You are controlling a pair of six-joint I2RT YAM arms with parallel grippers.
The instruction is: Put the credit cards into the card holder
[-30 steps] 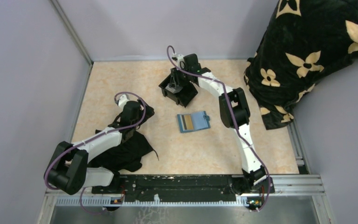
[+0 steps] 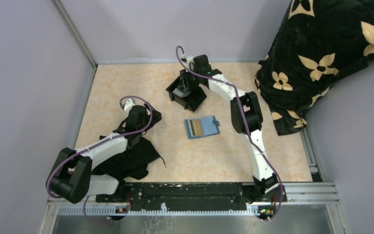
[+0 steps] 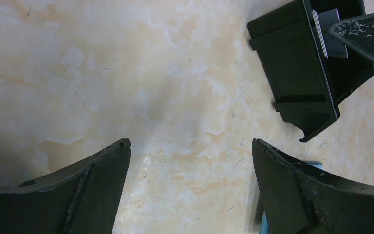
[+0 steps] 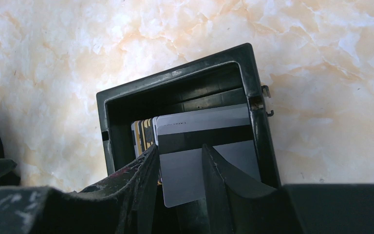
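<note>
The black box [image 4: 108,141] holds a grey card [image 4: 182,170] with a dark stripe, beside a row of several cards [image 4: 143,134] standing on edge. Over it, my right gripper reaches down, its fingers slightly apart; the grey card shows in the gap, and whether they grip it cannot be told. In the top view, the blue card holder [image 2: 208,126] lies flat below the box, a gold card [image 2: 196,127] at its left part. My left gripper is open with only bare table between its fingers, left of the box.
A black cloth [image 2: 136,158] lies under the left arm. At the right leans a large black cushion [image 2: 316,63] with flower shapes. The table [image 2: 170,161] is bare in front of the card holder and to its left.
My right gripper has shifted very slightly to the right over the box. The left arm, box and card holder look unmoved.
</note>
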